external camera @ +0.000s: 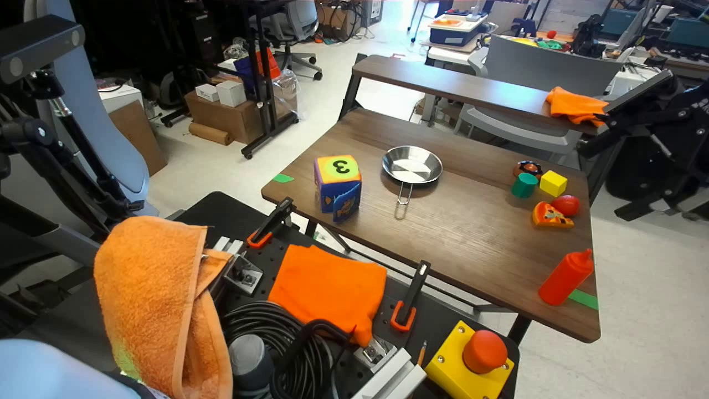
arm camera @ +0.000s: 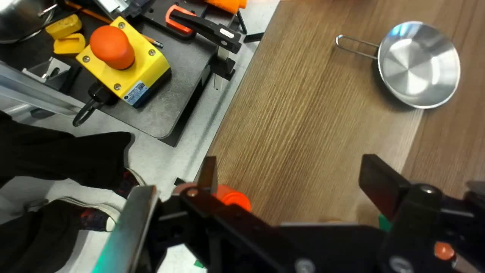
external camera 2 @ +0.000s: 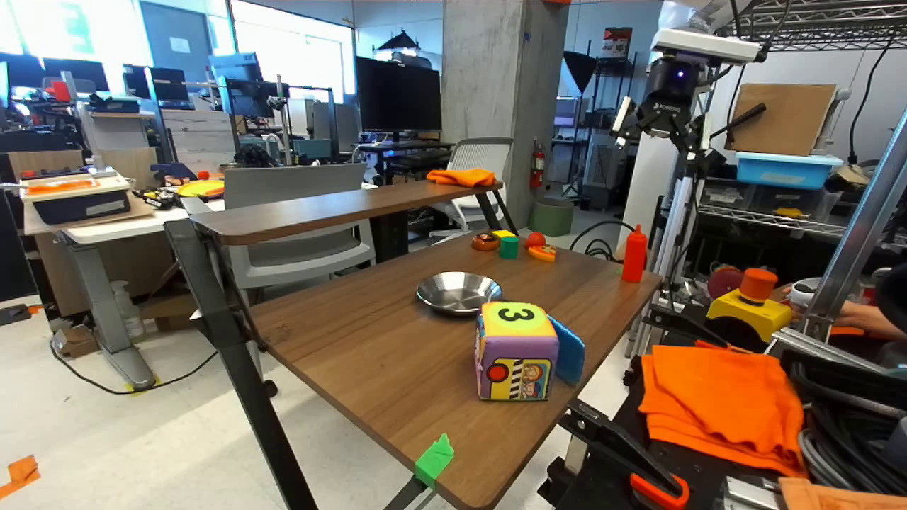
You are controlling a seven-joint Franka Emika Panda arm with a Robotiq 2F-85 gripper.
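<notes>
My gripper is open with nothing between its fingers. In exterior view 1 it hangs in the air past the table's right end, above the height of the tabletop. On the table lie a steel pan [external camera: 412,165] with a wire handle, a soft cube [external camera: 338,186] with a "3" on top, and a red squeeze bottle [external camera: 565,278] standing at the near right corner. Grouped at the right are a green cylinder [external camera: 524,185], a yellow block [external camera: 553,183], a red ball [external camera: 566,205], a pizza slice [external camera: 551,215] and a dark-orange round thing [external camera: 528,169]. The gripper's body hides most of this group in the wrist view.
An orange cloth [external camera: 573,105] lies on the raised shelf [external camera: 452,81] behind the table. A black cart with clamps, another orange cloth [external camera: 329,286] and a yellow box with a red button [external camera: 470,362] stands in front. Mid-table is clear. Someone's legs [arm camera: 59,159] show beside the table.
</notes>
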